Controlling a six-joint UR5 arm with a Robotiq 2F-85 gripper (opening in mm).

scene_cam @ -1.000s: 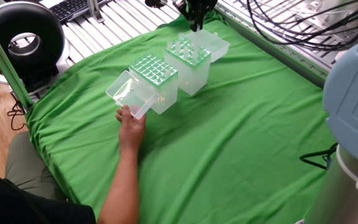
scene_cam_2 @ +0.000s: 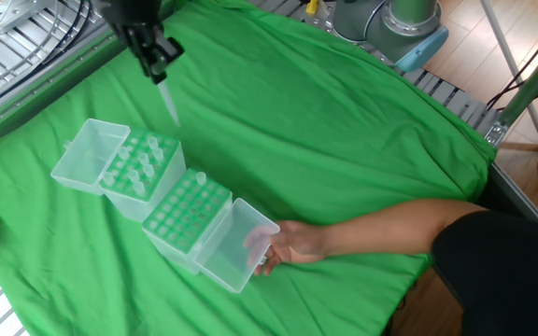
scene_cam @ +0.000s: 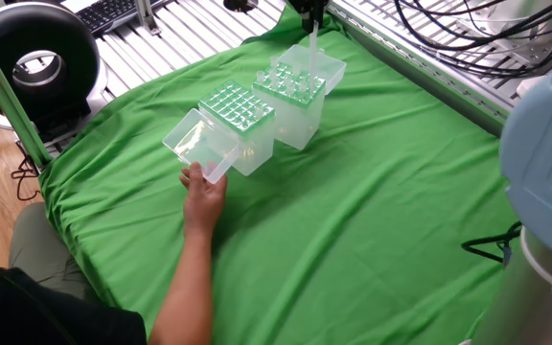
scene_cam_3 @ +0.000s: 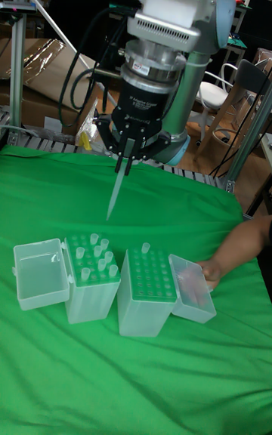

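Note:
A clear, tapering pipette tip [scene_cam_3: 115, 195] hangs point-down from my gripper [scene_cam_3: 125, 162], which is shut on its upper end. In exterior view 2 the tip [scene_cam_2: 169, 105] is in the air above the cloth, apart from the boxes. One translucent box [scene_cam_3: 92, 300] has a green-topped rack [scene_cam_2: 162, 154] with several tips standing in it. Beside it, a second box [scene_cam_3: 145, 318] has a similar rack [scene_cam_2: 190, 210] with one tip [scene_cam_3: 146, 248] standing near its far edge. Both lids are open.
A person's hand [scene_cam: 199, 192] holds the second box's lid [scene_cam: 199, 144]. The other lid [scene_cam_3: 41, 274] sticks out on the opposite side. Wrinkled green cloth [scene_cam: 372, 220] covers the table, with wide free room around the boxes.
My gripper has risen from low over the box with several tips. The tip now shows beneath it. The boxes and the person's hand look unmoved.

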